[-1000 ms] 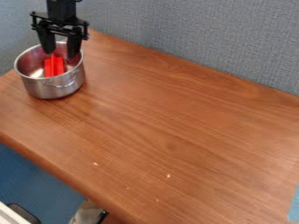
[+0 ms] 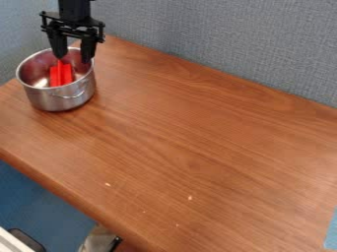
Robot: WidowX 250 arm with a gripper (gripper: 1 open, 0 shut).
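A steel pot [image 2: 59, 95] stands at the left end of the wooden table, with a red object [image 2: 61, 76] inside it. My black gripper [image 2: 71, 55] hangs over the pot from the top, its two fingers parted and reaching down to about the rim, above the red object. I see nothing clearly held between the fingers.
The table [image 2: 211, 148] is bare to the right of the pot. A grey padded wall [image 2: 237, 39] runs along the back. At the bottom left, past the table's edge, are a blue floor and some metal and white fixtures.
My gripper sits very slightly higher than it did about a second ago. The pot and red object look unmoved.
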